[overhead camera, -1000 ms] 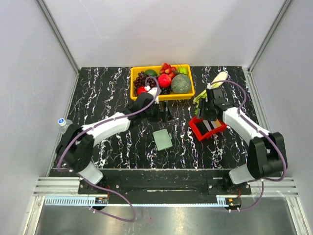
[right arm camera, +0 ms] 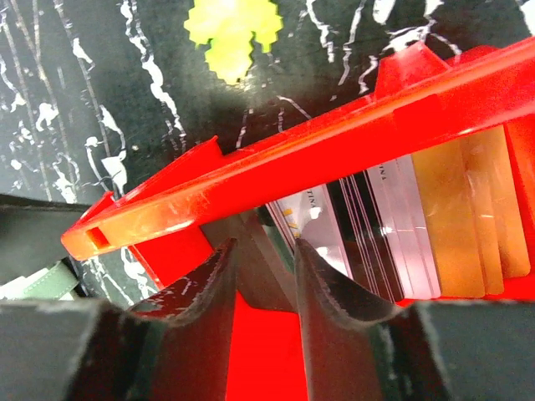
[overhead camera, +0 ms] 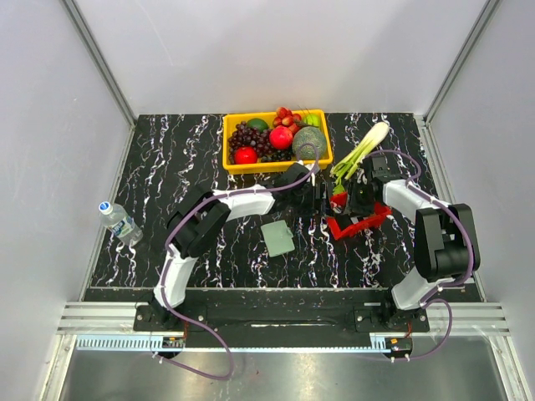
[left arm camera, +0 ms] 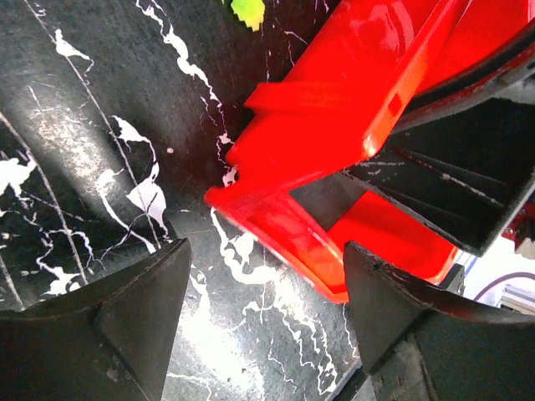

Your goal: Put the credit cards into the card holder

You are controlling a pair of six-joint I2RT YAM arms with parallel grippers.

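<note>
Several cards, white, dark and orange (right arm camera: 451,209), stand packed side by side in a red tray (right arm camera: 276,171). My right gripper reaches down into the tray at the left end of the row, its fingers parted by a narrow gap. A dark card (right arm camera: 259,267) shows between and behind these fingertips; no grip on it is visible. Just left of the tray, my left gripper is open and empty, the tray's red rim (left arm camera: 276,180) in front of it. The pale green card holder (overhead camera: 277,238) lies flat on the table, front centre.
Behind the arms stands a yellow crate (overhead camera: 276,167) of fruit. Celery (overhead camera: 361,152) lies behind the red tray, and a water bottle (overhead camera: 121,223) is at the far left. Both grippers are close together at the tray. The table's left-hand part is clear except for the water bottle.
My left gripper has moved right, up to the tray's left side. The right gripper has come forward and down into the tray. The tray has shifted slightly; the card holder has stayed put.
</note>
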